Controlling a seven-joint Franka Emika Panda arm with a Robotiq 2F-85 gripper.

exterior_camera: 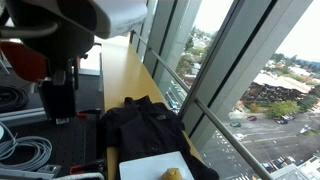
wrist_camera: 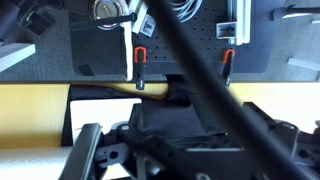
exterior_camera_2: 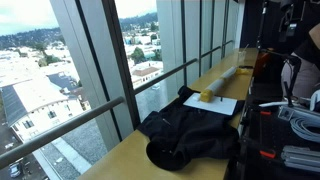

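My gripper (exterior_camera: pixel 62 112) hangs in the air at the left of exterior view 1, well above the low work area beside the wooden table. In the wrist view the gripper is open, its fingers wide apart and nothing held between them. A black garment (exterior_camera: pixel 145 125) lies crumpled on the table, apart from the gripper. On part of it rests a flat white sheet or board (exterior_camera: pixel 145 166). A small yellow object (exterior_camera: pixel 174 174) sits on that white piece; exterior view 2 also shows the yellow object (exterior_camera_2: pixel 207 96) there.
A white roll (exterior_camera_2: pixel 229 78) lies on the table beyond the sheet. Clamps with orange parts (wrist_camera: pixel 140 55) grip the table edge. Coiled cable (exterior_camera: pixel 28 152) lies on the lower equipment side. Windows with a rail (exterior_camera_2: pixel 150 87) bound the other side. Bare wood (exterior_camera: pixel 122 75) shows farther along.
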